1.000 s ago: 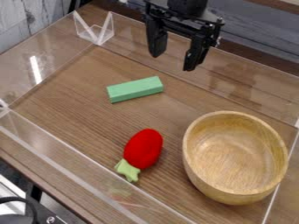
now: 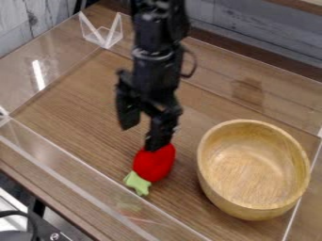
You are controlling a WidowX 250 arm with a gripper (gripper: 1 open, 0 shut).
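Note:
My black gripper (image 2: 147, 120) hangs open in the middle of the camera view, its fingers pointing down just above a red strawberry-like object (image 2: 153, 163) with a green top (image 2: 136, 184). The dark arm and wrist cover the middle of the table behind it.
A large beige bowl (image 2: 251, 202) stands at the right, close to the red object. The wooden table (image 2: 56, 118) is clear at the left. The green bar seen earlier is not visible, possibly behind the arm. A clear object (image 2: 101, 28) is at the top left.
The arm has come forward and down from the back of the table toward the red object, now covering where the green bar was.

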